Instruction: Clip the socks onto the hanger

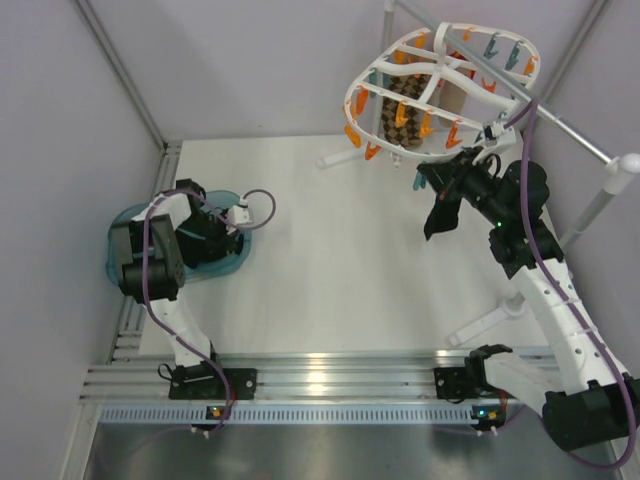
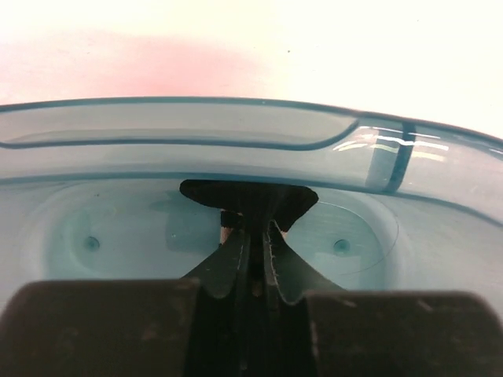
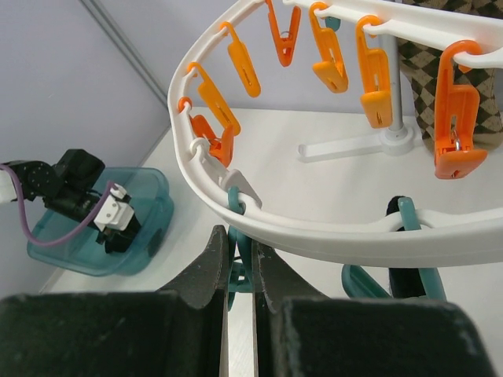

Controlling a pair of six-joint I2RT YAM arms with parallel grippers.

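Note:
In the left wrist view, a black sock point(image 2: 247, 196) with a beige patch lies in the teal bin point(image 2: 299, 107). My left gripper has its tips down at that sock and is shut on it. My right gripper is shut on a teal clip point(image 3: 235, 201) hanging from the rim of the white round hanger point(image 3: 322, 237). Farther along the rim, another teal clip point(image 3: 429, 281) has a black sock point(image 3: 404, 281) beneath it. From above, a black sock point(image 1: 442, 217) hangs below my right gripper's side of the hanger.
Several orange clips point(image 3: 245, 67) line the hanger. Patterned brown-and-black socks point(image 1: 402, 110) hang at its back. A diagonal white pole point(image 1: 565, 124) supports it beside my right arm. The table's middle point(image 1: 330, 260) is bare.

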